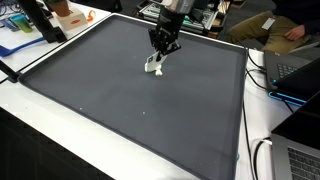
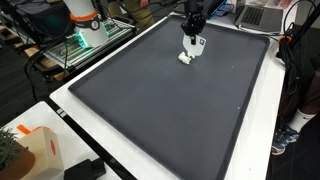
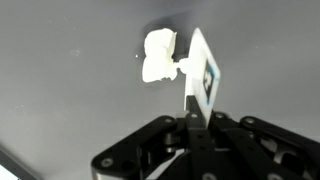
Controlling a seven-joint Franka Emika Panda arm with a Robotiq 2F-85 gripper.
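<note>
My gripper is shut on a white card-like piece (image 3: 199,72) that bears a dark mark and stands up from its fingers in the wrist view. In exterior view 2 the same white piece (image 2: 194,46) hangs below the gripper (image 2: 194,37). Beside it on the grey mat lies a small crumpled white thing (image 3: 158,55), close to the held piece and perhaps joined to it by a thin white bit. Exterior view 1 has the gripper (image 1: 161,52) low over the far part of the mat, with the small white thing (image 1: 158,72) just below.
The dark grey mat (image 1: 140,110) is clear over its middle and near part. Laptops (image 1: 296,78) and cables stand along the right side. Assorted items lie at the far left, and a potted plant (image 2: 14,155) is at the near left in exterior view 2.
</note>
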